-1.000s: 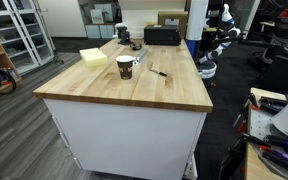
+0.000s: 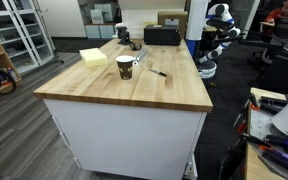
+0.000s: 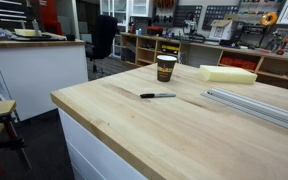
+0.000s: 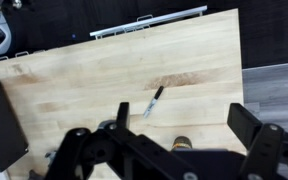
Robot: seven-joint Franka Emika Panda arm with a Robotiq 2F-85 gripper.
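A dark paper cup (image 2: 125, 67) stands upright on the wooden tabletop (image 2: 99, 82). In exterior view 2 the cup (image 3: 165, 67) is just behind a black-and-white marker (image 3: 158, 95) lying flat. My gripper is open in the wrist view, its dark fingers spread wide, with nothing held between them. From above, the marker (image 4: 154, 101) shows on the wood between and beyond the fingertips. The cup (image 4: 182, 143) appears low in that view, partly hidden by the gripper body. The gripper is well above the table, touching neither.
A pale yellow block (image 3: 227, 75) and a long metal rail (image 3: 254, 108) lie on the table. A black box (image 2: 163, 36) stands at its far end. Bare wood surrounds the marker, and the near table edge is clear.
At the back right of exterior view 1, the arm has shifted slightly. The cup, marker and yellow block have stayed in place.
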